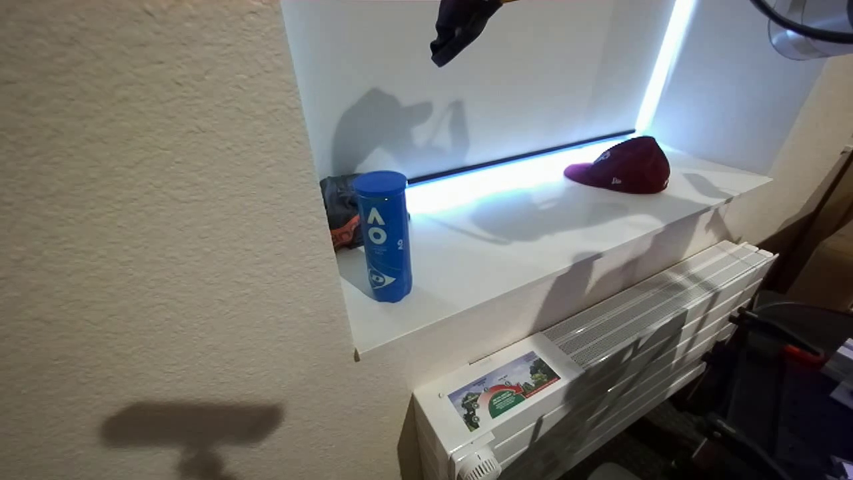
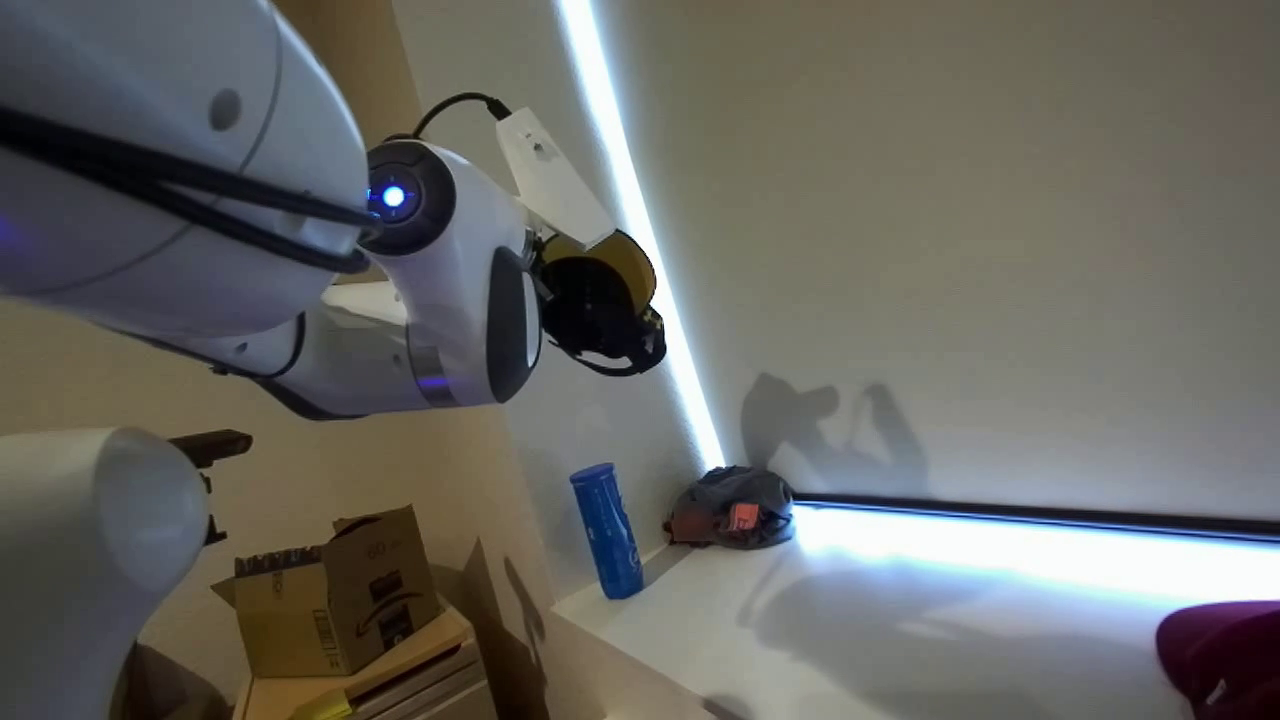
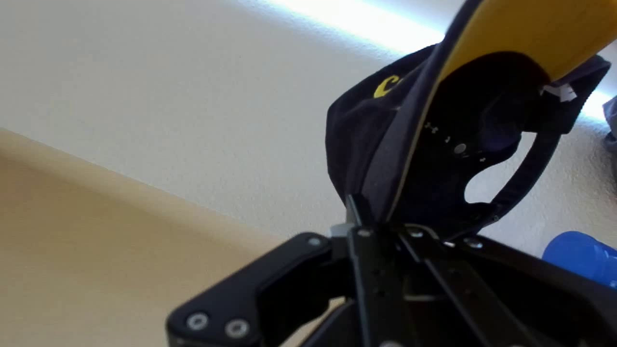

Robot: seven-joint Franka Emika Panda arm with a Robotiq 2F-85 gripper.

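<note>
A dark navy cap [image 3: 370, 136] with a yellow underbrim hangs in the air, gripped by its edge near the brim. My gripper is shut on it in the wrist view. From the side, the cap [image 2: 594, 294] shows its yellow underbrim and its open back strap, well above the sill. Only a dark part of the cap [image 1: 462, 28] enters the top of exterior view 1, where the gripper is out of frame. In exterior view 2 the fingers are mostly hidden behind the arm and cap.
On the white windowsill [image 1: 480, 264] a blue tennis-ball tube [image 1: 384, 240] stands upright at the near left corner. Behind it lies a grey and orange cap [image 2: 734, 510]. A maroon cap [image 1: 624, 168] rests farther right, with bare sill between. Below is a radiator [image 1: 640, 320].
</note>
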